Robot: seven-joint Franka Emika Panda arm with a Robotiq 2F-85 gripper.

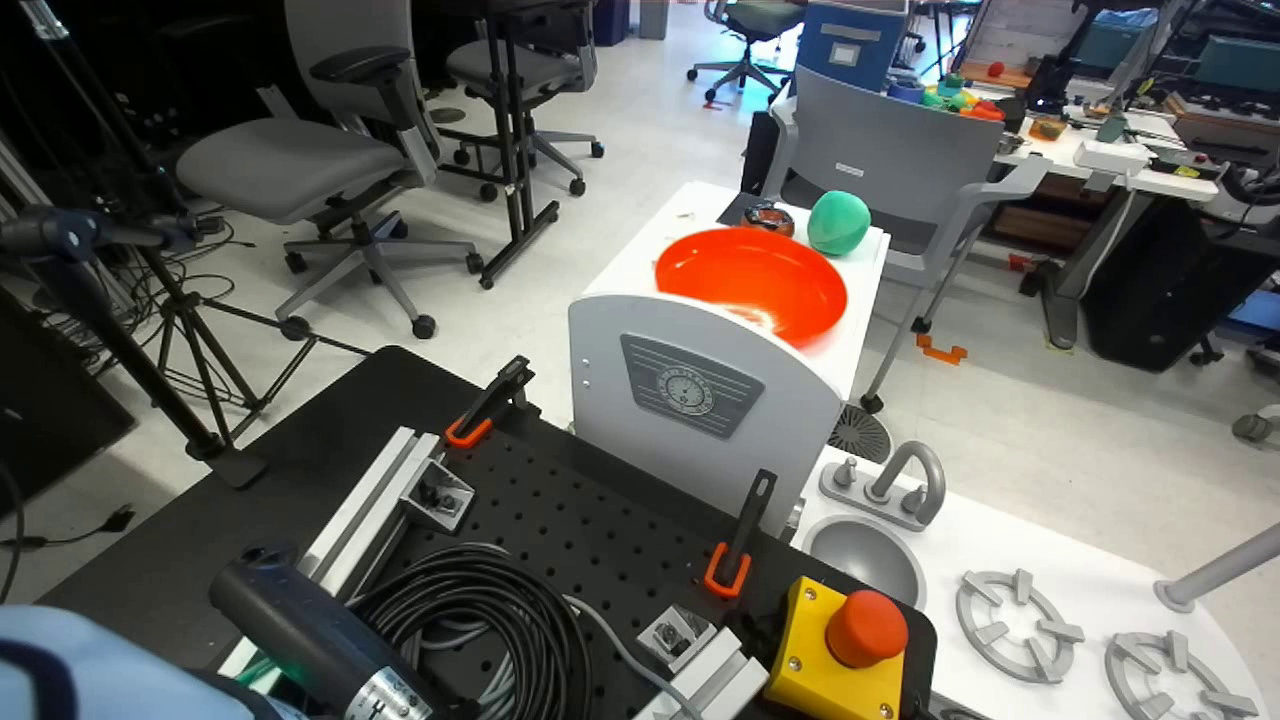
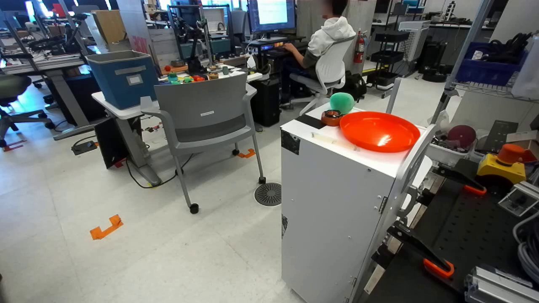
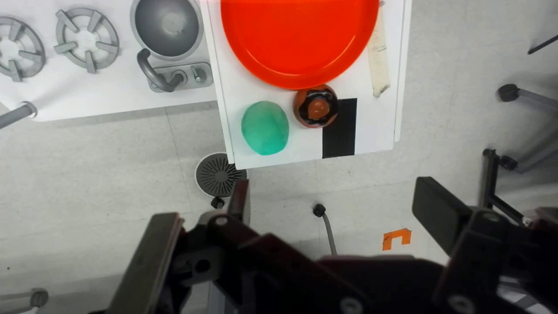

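On the white cabinet top lies a round red-orange plate (image 1: pixel 752 278), cut off by the upper edge in the wrist view. Touching or nearly touching its rim is a small brown, dark-patterned round object (image 3: pixel 316 106). Beside that sits a rounded green object (image 3: pixel 265 128), near the cabinet's corner and apart from the plate. My gripper shows only in the wrist view, its fingers spread wide and nothing between them. In that view it appears below the objects, clear of all of them.
A toy sink (image 1: pixel 866 559) with a faucet and stove burners (image 3: pixel 88 40) adjoins the cabinet (image 2: pixel 328 212). The black workbench (image 1: pixel 540 480) carries clamps, coiled cable and a yellow emergency-stop box (image 1: pixel 843 648). A grey chair (image 2: pixel 204 116) stands near the cabinet.
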